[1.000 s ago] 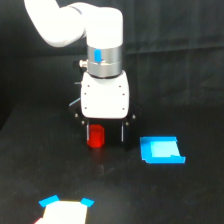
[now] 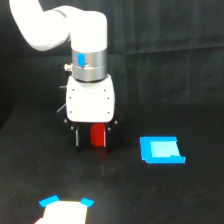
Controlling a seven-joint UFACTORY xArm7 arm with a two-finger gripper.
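Observation:
A red object (image 2: 98, 135) stands on the dark table in the camera view, its upper part hidden under the white gripper body. My gripper (image 2: 92, 144) points down over it, with thin dark fingers (image 2: 77, 137) spread apart. The red object shows between the two fingers, nearer to the right one. A gap is visible on its left side. Whether the right finger touches it, I cannot tell.
Blue tape frames a pale square (image 2: 163, 149) on the table to the right. At the front left lies a whitish piece (image 2: 65, 213) with blue tape at its corners. The table between them is clear.
My gripper has shifted left and slightly lower, so the red object now shows nearer its right finger instead of its left. The object itself looks about where it was.

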